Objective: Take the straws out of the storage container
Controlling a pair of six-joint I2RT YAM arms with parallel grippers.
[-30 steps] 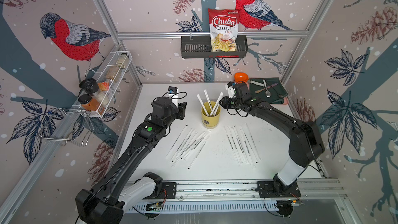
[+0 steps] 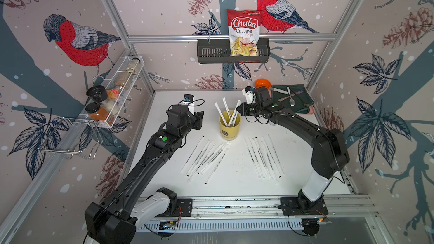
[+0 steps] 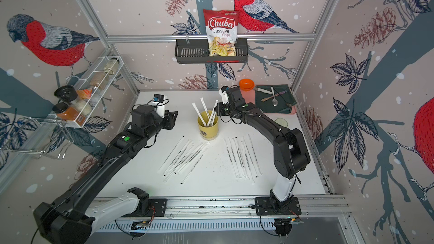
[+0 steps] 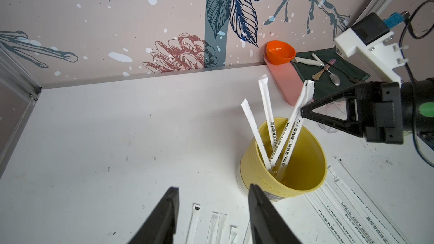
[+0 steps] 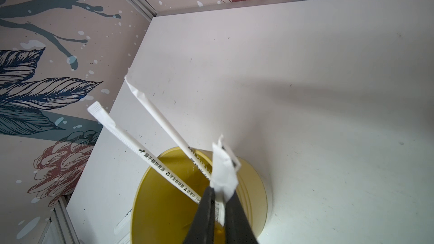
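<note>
A yellow storage container [image 4: 253, 171] holds several white paper-wrapped straws, leaning with their tops above the rim. In the right wrist view my right gripper has its fingers drawn close together, with a crumpled straw top [image 5: 223, 171] at the fingertips. Whether they grip it does not show. Two other straws, one with clear print [image 5: 149, 158], lean apart from the fingers. In the left wrist view my left gripper stands open and empty, left of the container. More straws lie on the table in a left group [image 2: 205, 158] and a right group [image 2: 263, 156].
An orange bowl [image 2: 262, 83] and a dark green cloth [image 2: 303, 104] with cutlery sit behind the right arm. Above the back edge hangs a black basket [image 2: 212, 52] with a chips bag. Bare tabletop shows left and behind the container.
My right gripper has moved slightly left onto the rightmost straw tops, and the rightmost straw now leans closer to the others. The left arm has hardly shifted.
</note>
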